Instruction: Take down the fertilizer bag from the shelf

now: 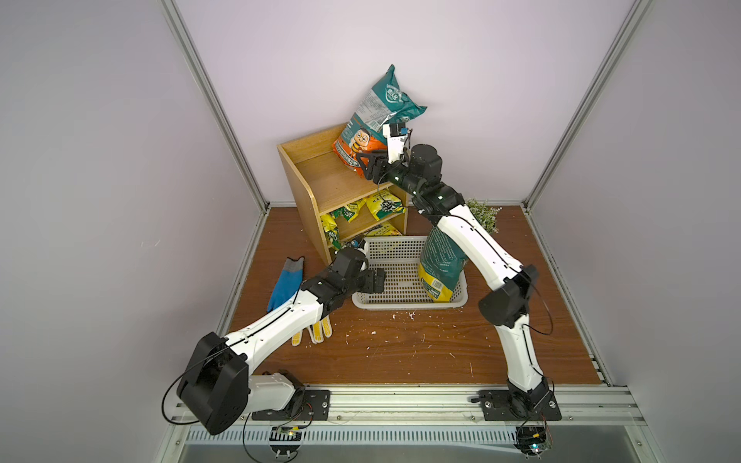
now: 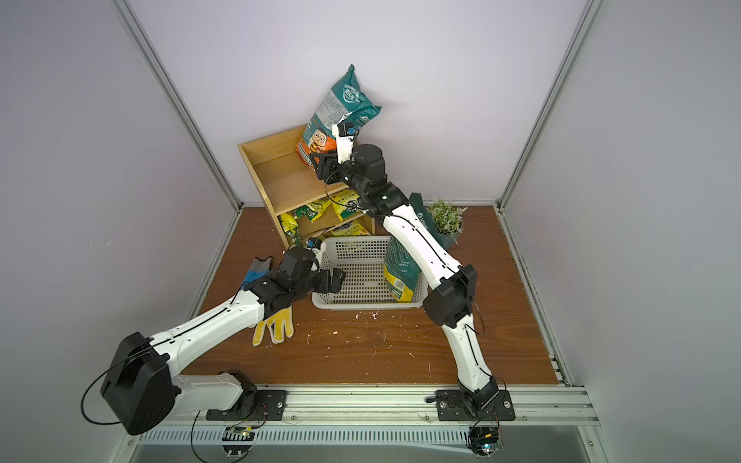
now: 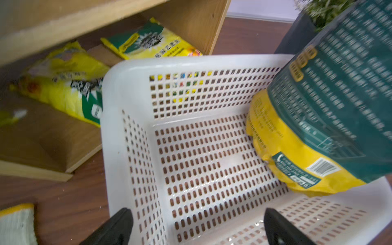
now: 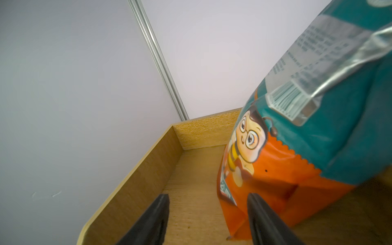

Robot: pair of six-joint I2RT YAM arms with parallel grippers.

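The teal and orange fertilizer bag leans on the shelf's top board, against the right side. My right gripper is raised at the bag's front, open, its fingers apart with the orange lower part just ahead and nothing gripped. My left gripper hangs open over the near left part of the white basket. A second, green and yellow bag stands upright in the basket's right side.
Yellow packets fill the lower shelves. Gloves lie left of the basket, and a potted plant stands at the back right. The front of the table is clear apart from scraps.
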